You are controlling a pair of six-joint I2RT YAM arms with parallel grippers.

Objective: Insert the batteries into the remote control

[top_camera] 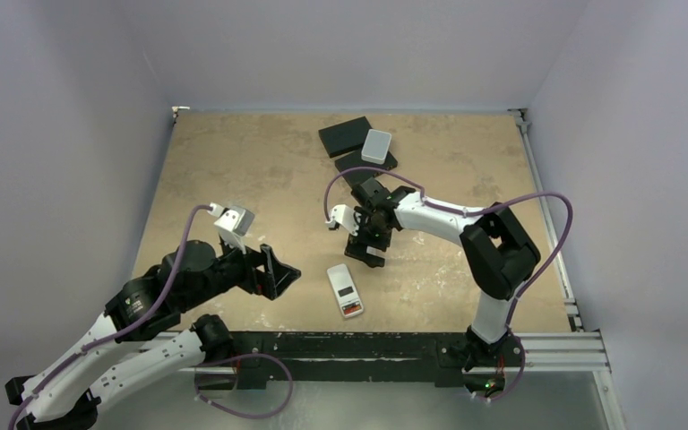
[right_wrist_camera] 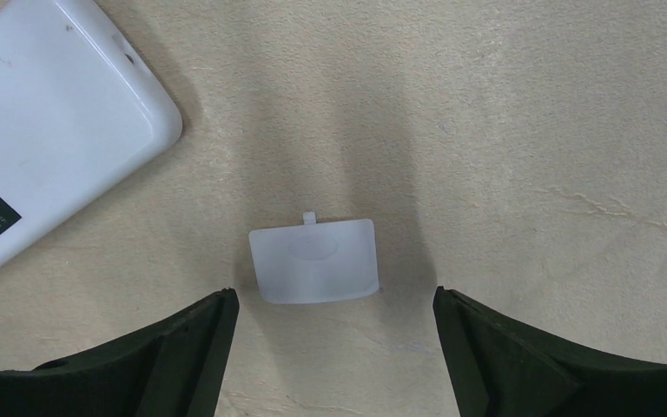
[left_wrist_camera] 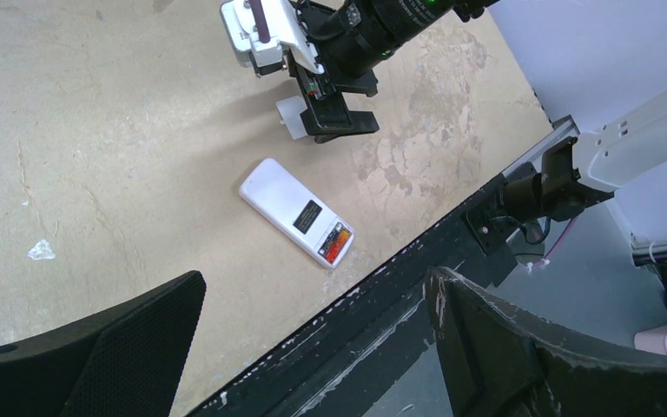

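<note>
The white remote control (top_camera: pixel 340 279) lies back up near the table's front edge. In its uncovered compartment, red-orange batteries (left_wrist_camera: pixel 335 243) are visible; their exact seating is too small to tell. The small white battery cover (right_wrist_camera: pixel 314 262), with a tab on one edge, rests flat on the table beyond the remote's far end. Above that cover is my right gripper, its fingers spread wide to either side and touching nothing. To the left of the remote, my left gripper hangs open and empty over the table.
Two black boxes (top_camera: pixel 345 135) lie towards the back, and a small pale box (top_camera: pixel 376 146) rests on the nearer one. A dark rail (top_camera: pixel 358 345) runs along the front edge. Bare table surrounds the remote on both sides.
</note>
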